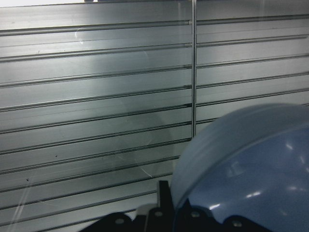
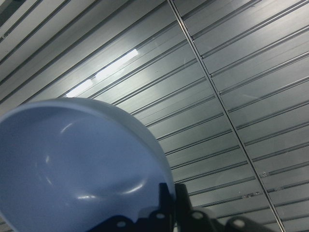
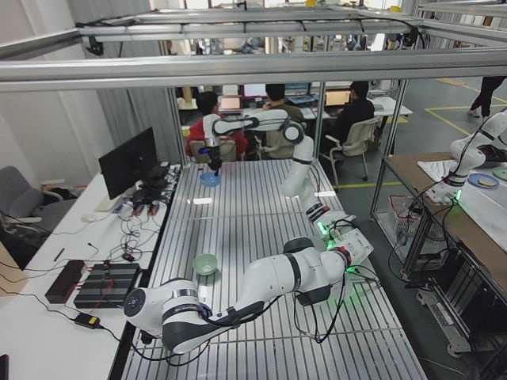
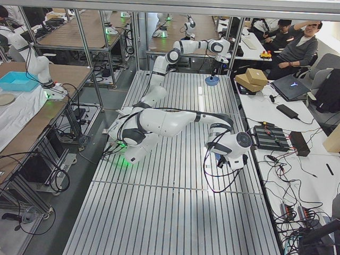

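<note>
At the far end of the slatted table, one gripper point(image 3: 214, 162) is at a blue bowl point(image 3: 210, 180). A green bowl point(image 3: 204, 265) stands near the closer arm, whose gripper is mostly hidden in the camera views. In the left wrist view, my left gripper is shut on the rim of a blue bowl point(image 1: 246, 169). In the right wrist view, my right gripper is likewise shut on the rim of a blue bowl point(image 2: 82, 159).
The slatted table point(image 4: 175, 212) is otherwise largely clear. A side desk point(image 3: 32, 340) with monitor point(image 3: 127, 162), boxes and cables runs along it. Metal frame posts surround the table.
</note>
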